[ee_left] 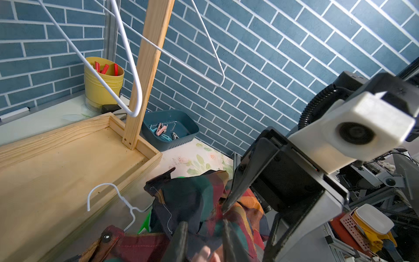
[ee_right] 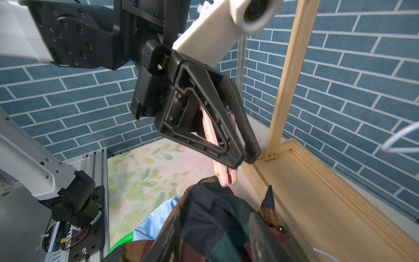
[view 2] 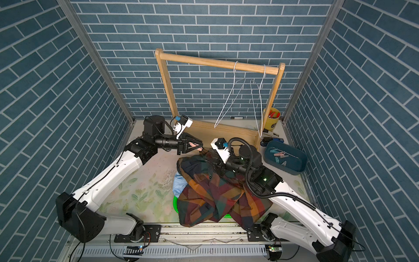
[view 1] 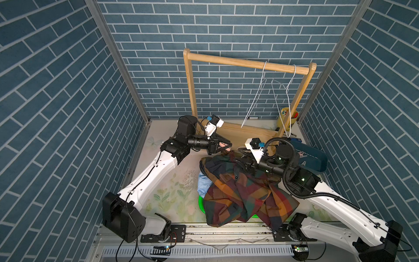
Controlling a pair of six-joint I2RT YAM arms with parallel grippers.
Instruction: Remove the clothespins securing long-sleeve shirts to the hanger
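A plaid long sleeve shirt (view 1: 237, 185) lies heaped at the front middle of the table. Beside its collar, the white hook of a hanger (ee_left: 124, 200) sticks out in the left wrist view. My left gripper is shut on a pink clothespin (ee_right: 221, 173), held above the shirt's left shoulder and clear of the cloth in the right wrist view. Over the collar, my right gripper stands open, its fingers apart with no clothespin between them. Folds hide most of the hanger, so any other pins on it cannot be seen.
A blue bin (view 2: 285, 168) with several clothespins stands at the right, near a yellow bucket (ee_left: 103, 87). Two empty wire hangers hang from the wooden rack (view 1: 248, 64) behind. Light blue cloth (view 1: 203, 184) and a green rim show under the shirt. Table is clear at left.
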